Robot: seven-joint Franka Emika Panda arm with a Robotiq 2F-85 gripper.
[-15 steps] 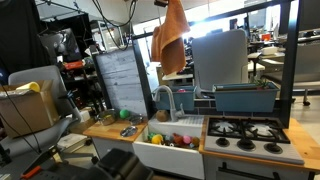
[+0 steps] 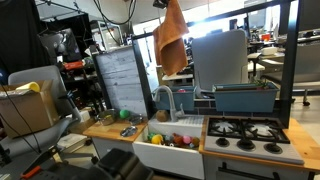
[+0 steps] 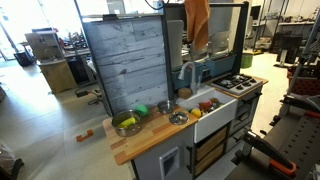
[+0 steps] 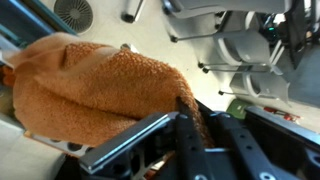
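Note:
An orange-brown cloth hangs high above the sink in exterior view 1, its lower end clear of the counter. Exterior view 2 has the same cloth at the top edge, in front of the dark frame. In the wrist view the cloth spreads out from the black fingers over much of the left side. My gripper is shut on the cloth. Only a bit of the gripper shows at the top of exterior view 1.
Below stands a white sink with colourful items in it and a faucet behind. A stove lies to the right. Bowls and a pot sit on the wooden counter. A teal rack stands behind.
The cloth has moved a little from where it hung about a second ago. It stays held high, and the counter items have not moved.

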